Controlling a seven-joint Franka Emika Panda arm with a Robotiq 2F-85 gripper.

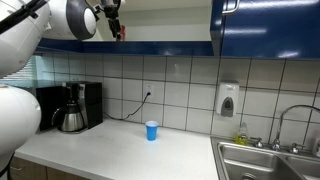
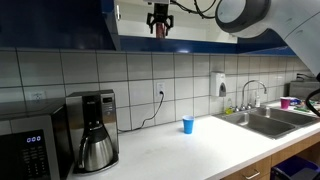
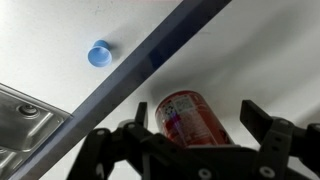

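A red can or jar with a pale silvery rim stands on the pale upper shelf, in the lower middle of the wrist view. My gripper is open, one black finger on either side of the can, with visible space between the fingertips and its sides. High up in exterior view 1, the red can shows just right of and below the gripper. Exterior view 2 has the gripper directly above the red can. The can's lower part is hidden in the wrist view.
The shelf's dark blue front edge runs close by the can. Far below, a blue cup stands on the mostly clear white counter. A coffee maker is at one side, a sink at the other.
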